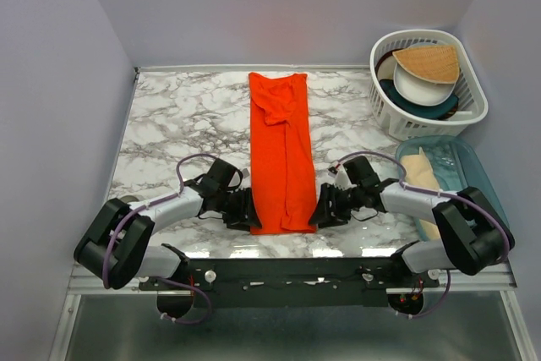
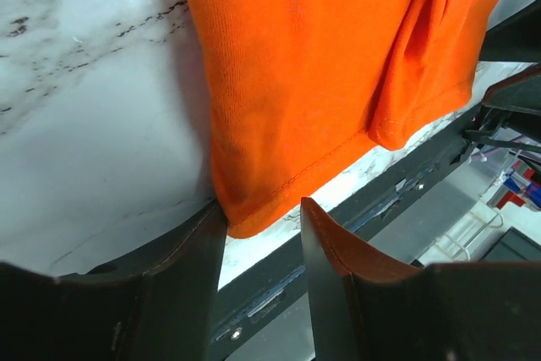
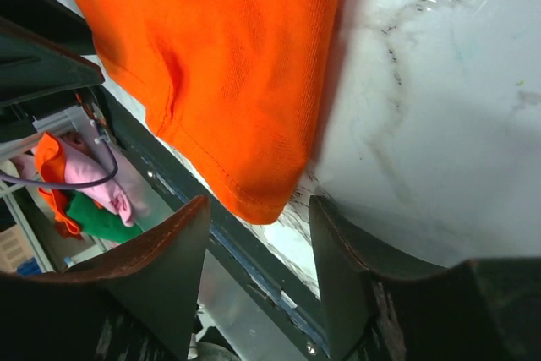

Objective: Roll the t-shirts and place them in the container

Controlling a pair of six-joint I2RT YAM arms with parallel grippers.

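Observation:
An orange t-shirt point(image 1: 270, 158), folded into a long strip, lies on the marble table with its hem towards the front edge. My left gripper is part open at the strip's near left corner, the cloth point(image 2: 279, 124) reaching in between its fingertips. At the near right corner stands my right gripper, also part open, with the hem corner point(image 3: 262, 200) just at the gap between its fingers. Neither finger is closed on the fabric. In each wrist view, the other gripper's dark fingers show at the opposite corner.
A white basket point(image 1: 380, 95) with bowls and hats stands at the back right. In front of it sits a blue-green bin point(image 1: 461, 162) with beige cloth point(image 1: 420, 172). Bare marble point(image 1: 186, 107) lies left of the shirt.

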